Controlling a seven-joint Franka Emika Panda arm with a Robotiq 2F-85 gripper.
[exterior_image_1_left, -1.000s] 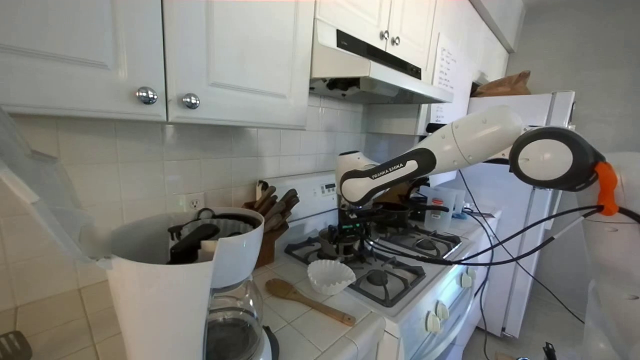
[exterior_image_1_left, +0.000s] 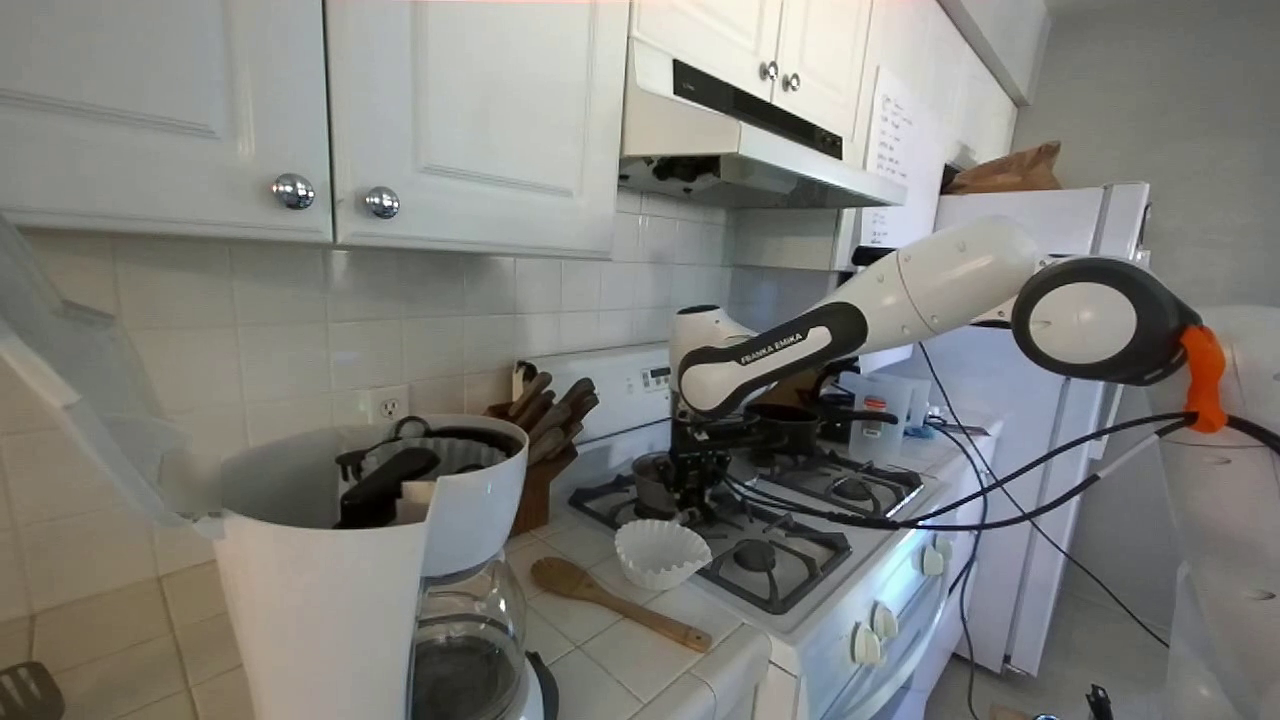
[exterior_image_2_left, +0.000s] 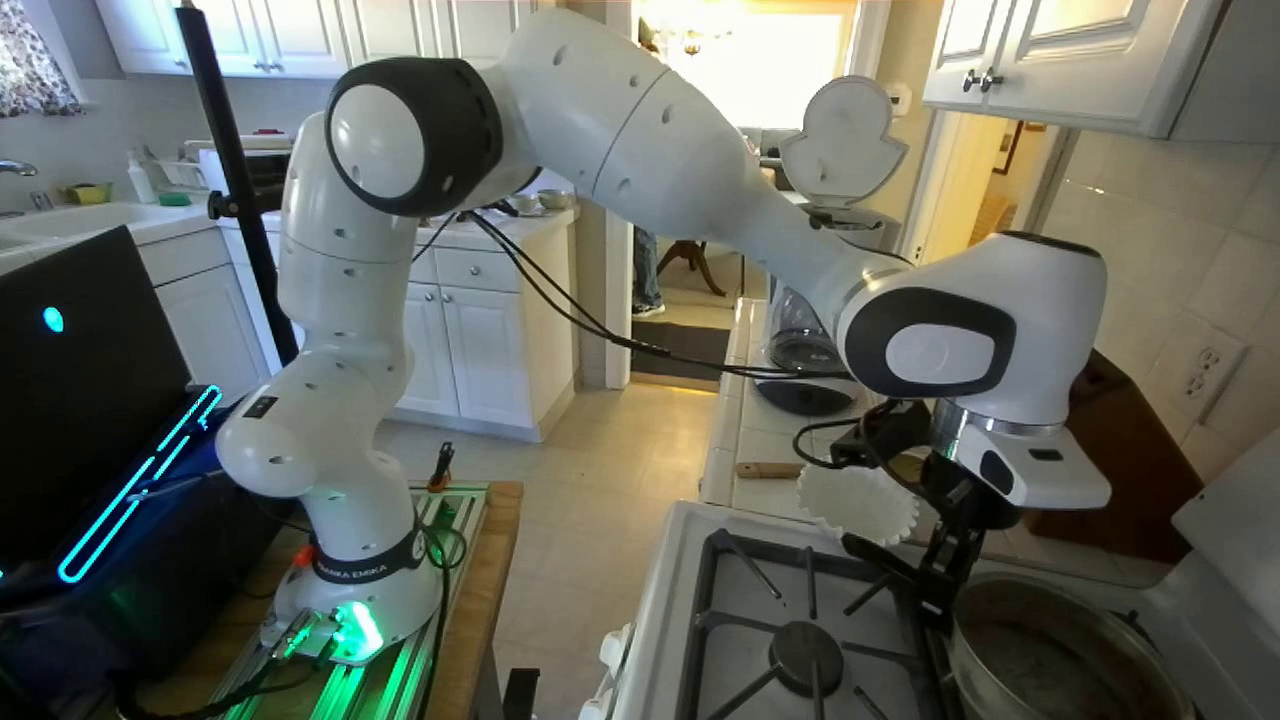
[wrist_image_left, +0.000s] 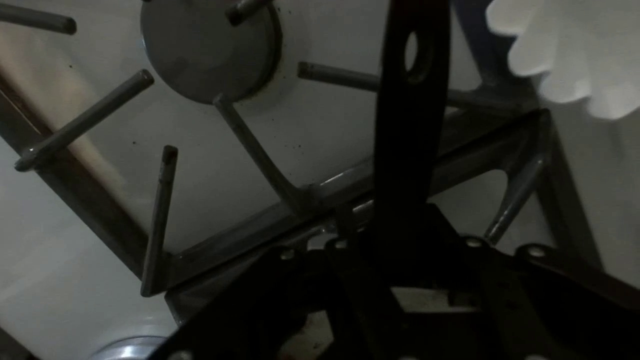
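My gripper is low over the stove, at the black handle (wrist_image_left: 414, 120) of a metal pot (exterior_image_2_left: 1062, 660). In the wrist view the handle runs upward from between the dark fingers, its hanging hole showing near the top. Shadow hides whether the pads press on it. The pot rests on a back burner, partly behind the gripper (exterior_image_1_left: 692, 486) in the first exterior view. A white fluted paper filter (exterior_image_1_left: 662, 556) lies on the counter beside the stove.
A wooden spoon (exterior_image_1_left: 618, 602) lies beside the filter. The open-lidded white coffee maker (exterior_image_1_left: 330, 612) and knife block (exterior_image_1_left: 531, 498) stand left of the stove. A dark pan (exterior_image_1_left: 786, 426) sits farther back. The front burner (exterior_image_2_left: 806, 658) is empty.
My gripper has come down slightly beside the pot, and the wrist has shifted a little. The pot, filter and spoon appear unmoved.
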